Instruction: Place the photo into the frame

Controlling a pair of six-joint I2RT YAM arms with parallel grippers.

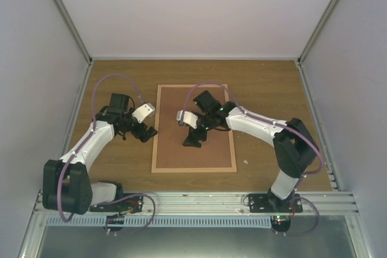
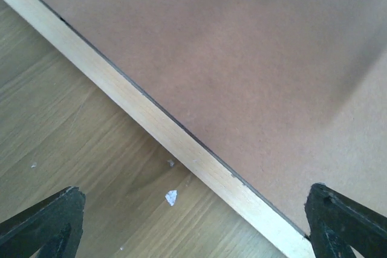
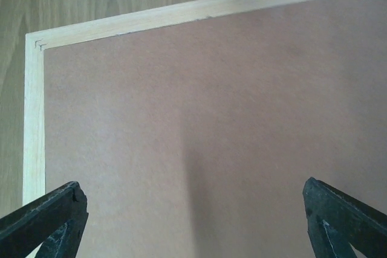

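A light wooden frame (image 1: 193, 170) with a brown inner panel (image 1: 211, 155) lies on the wooden table. My left gripper (image 1: 146, 133) is open just above the frame's left side; in the left wrist view the wooden strip (image 2: 121, 95) runs between its fingers, below them. My right gripper (image 1: 193, 141) stands open over the panel, and the right wrist view shows the frame's corner (image 3: 36, 43) beneath it. No separate photo can be told apart from the brown panel.
Small pale scraps (image 2: 171, 196) lie on the table beside the frame, with another (image 1: 245, 162) to its right. The table (image 1: 266, 83) is clear behind the arms and at both back corners.
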